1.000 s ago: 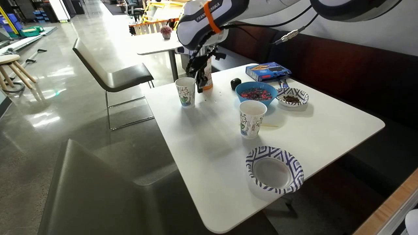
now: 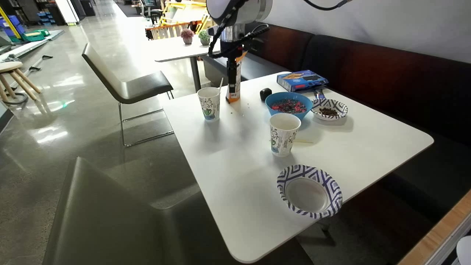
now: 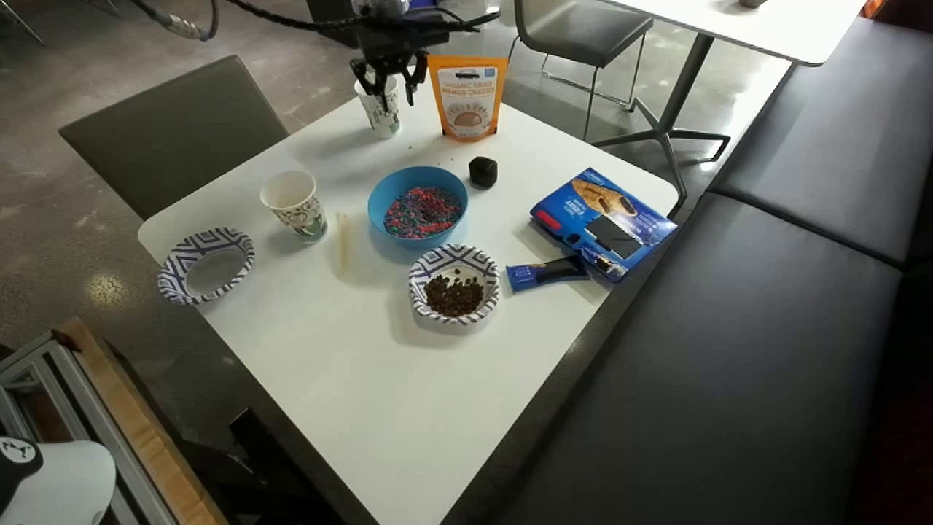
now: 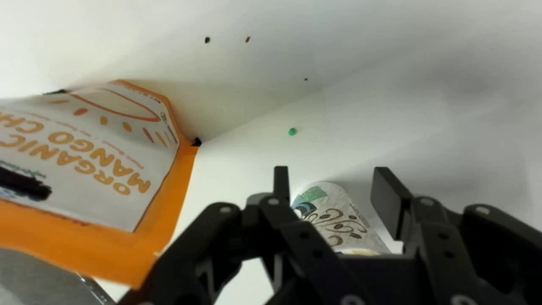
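My gripper stands part open, its two dark fingers [image 4: 388, 201] apart and nothing gripped between them. Past the gap, a patterned paper cup [image 4: 338, 216] shows low in the wrist view. From exterior view 2, the gripper [image 3: 399, 98] hangs high at the table's far edge, overlapping the top of that cup [image 3: 382, 118]. A thin stick [image 2: 221, 84] rises at the cup's rim in exterior view 1. There the gripper [image 2: 232, 90] appears right of the cup, in front of the upright orange-and-white mango pouch [image 2: 238, 86]. Whether it touches either one, I cannot tell.
Towards the table's middle are a blue bowl [image 3: 380, 210] of coloured bits, a black lump [image 3: 482, 172], a second cup [image 3: 297, 210] and a pale stick [image 3: 343, 245]. Patterned bowls [image 3: 420, 293], a blue box [image 3: 603, 223] and a wrapped bar [image 3: 548, 272] lie farther out. The near table corner is clear.
My gripper has turned and now hangs upright in exterior view 1, slightly right of where it was. Cups and bowls stay put.
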